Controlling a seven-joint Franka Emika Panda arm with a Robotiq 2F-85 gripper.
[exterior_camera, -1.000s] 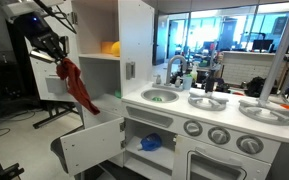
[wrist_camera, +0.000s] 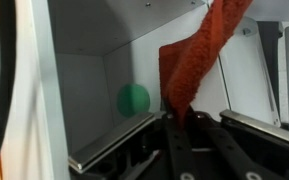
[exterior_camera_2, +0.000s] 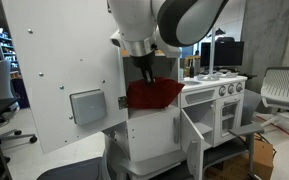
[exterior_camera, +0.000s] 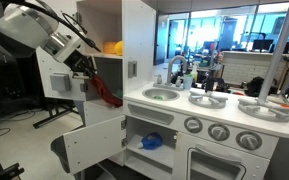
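A red cloth hangs from my gripper, whose fingers are shut on it in the wrist view. There the cloth (wrist_camera: 196,65) rises from between the fingers toward the top of the picture. In exterior view 1 the red cloth (exterior_camera: 107,92) is partly hidden behind the tall cabinet's side panel. Exterior view 2 shows the cloth (exterior_camera_2: 155,93) spread at the opening of the tall cabinet, just above a white ledge. A green round thing (wrist_camera: 133,100) lies inside the compartment, to the left of the cloth.
The tall cabinet's upper door (exterior_camera_2: 67,80) stands open, as does a lower door (exterior_camera: 94,143). A blue object (exterior_camera: 151,141) sits on the low shelf under the sink (exterior_camera: 161,94). Yellow-orange things (exterior_camera: 112,47) rest on the upper shelf. The counter's front has round knobs on it.
My arm has carried the red cloth rightward and in toward the tall cabinet. The cloth hung free in front of it before; now the side panel hides part of it.
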